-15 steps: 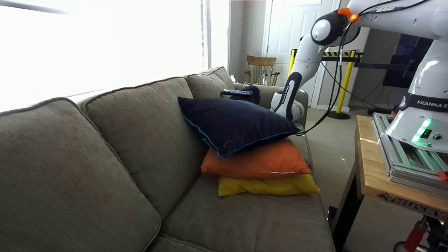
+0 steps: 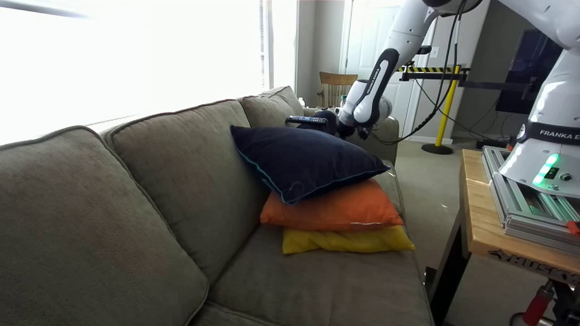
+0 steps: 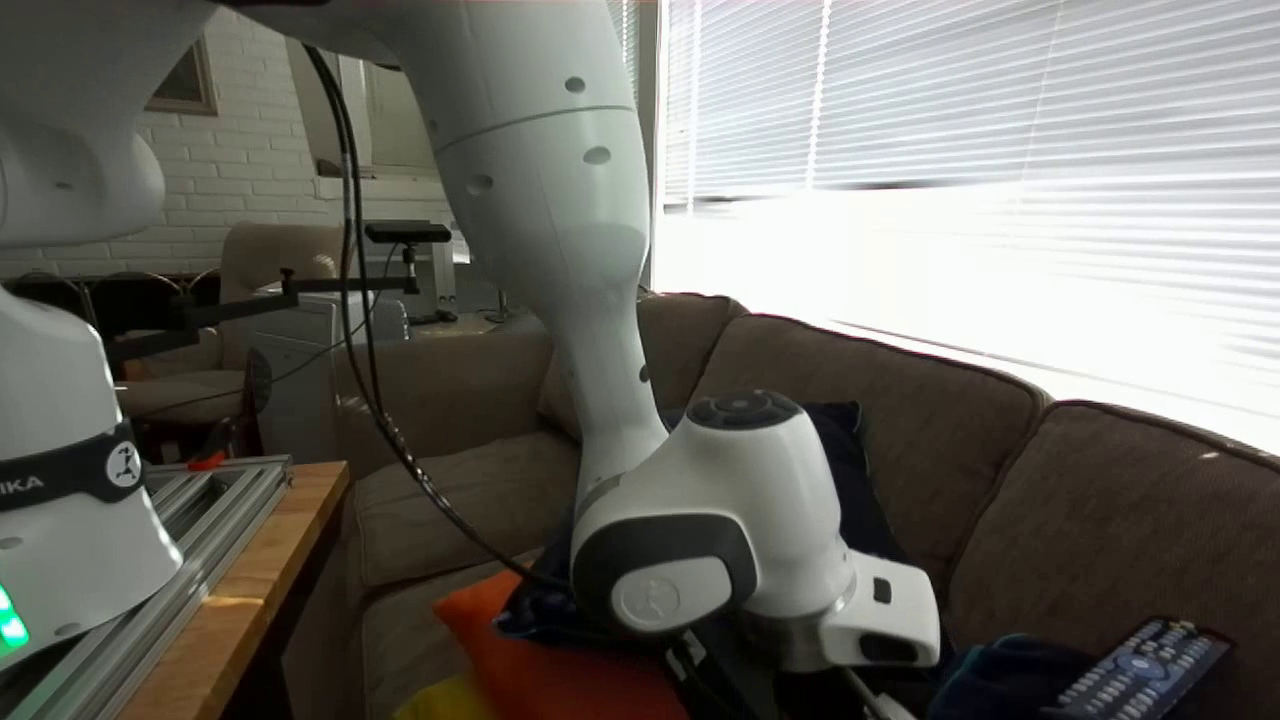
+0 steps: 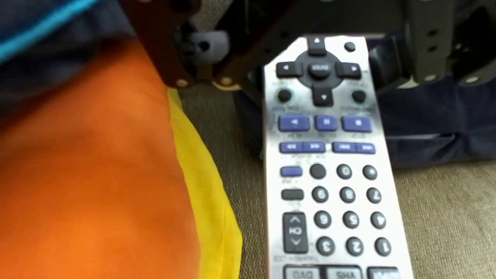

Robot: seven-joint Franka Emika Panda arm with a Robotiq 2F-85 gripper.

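In the wrist view a silver remote (image 4: 328, 158) with blue and dark buttons fills the middle, its number pad toward the bottom edge. My gripper is shut on this remote, one finger at each side of its arrow-pad end. Exterior view 2 shows the hand low in the picture, its fingers mostly cut off by the bottom edge. A second, dark remote (image 3: 1146, 672) rests on dark blue cloth (image 3: 1014, 682) near the sofa back, apart from the hand. That same dark remote (image 2: 307, 119) appears behind the pillow stack in exterior view 1, where my fingers are hidden.
A navy pillow (image 2: 312, 160) lies over an orange pillow (image 2: 337, 209), above a yellow pillow (image 2: 348, 241) on the grey-brown sofa (image 2: 304, 293). The seat in front of the stack is bare. A wooden bench (image 2: 478, 212) carries the arm's base.
In exterior view 1 the arm has risen, its wrist now higher and slightly farther left behind the navy pillow. The pillows and dark remote have stayed put.
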